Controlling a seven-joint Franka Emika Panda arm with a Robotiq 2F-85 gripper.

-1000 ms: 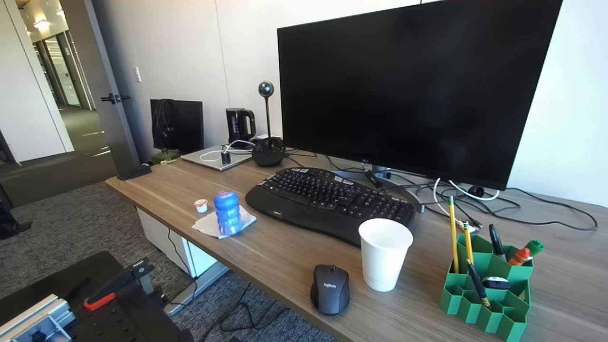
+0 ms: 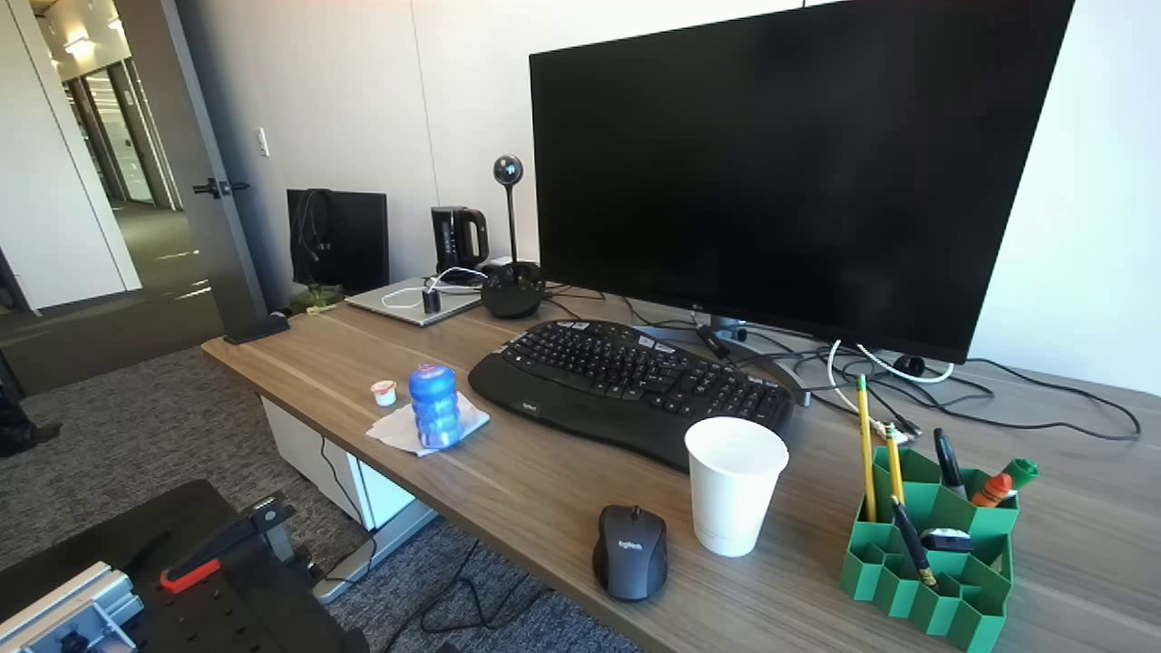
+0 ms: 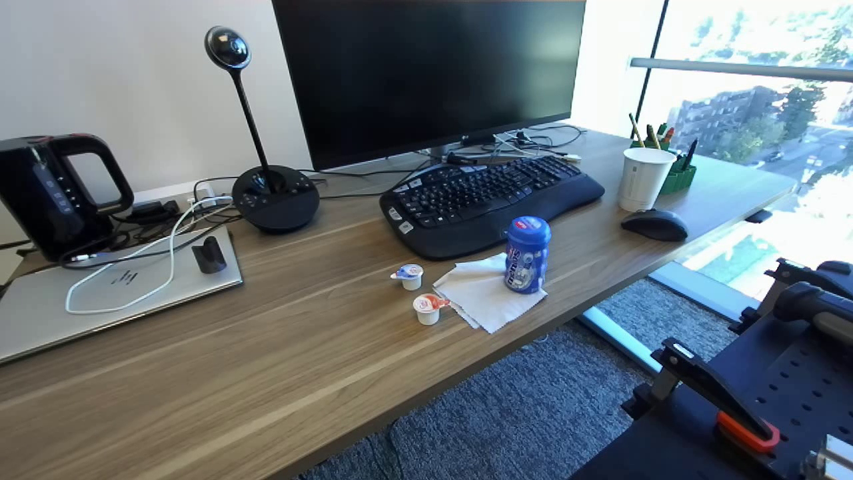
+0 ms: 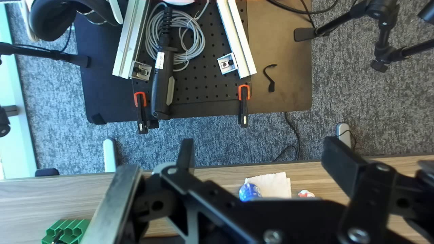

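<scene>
My gripper shows only in the wrist view. Its two dark fingers stand wide apart, so it is open, with nothing held between them. Below it, partly covered by the gripper body, are a blue gum bottle (image 3: 528, 256) and a white napkin (image 3: 488, 308) on the wooden desk. The bottle stands upright on the napkin. Beside the napkin sit two small creamer cups, one with a red lid (image 3: 428, 311) and one with a blue lid (image 3: 410, 276). Neither exterior view shows the gripper.
A black keyboard (image 2: 631, 381), mouse (image 2: 631, 553), white paper cup (image 2: 734, 490) and green pen holder (image 2: 925, 609) occupy the desk's right side. Behind stands a monitor (image 2: 784, 163). A laptop (image 3: 40, 320), webcam (image 3: 276, 200) and kettle (image 3: 52, 200) are at the left; bare desk lies in front of them.
</scene>
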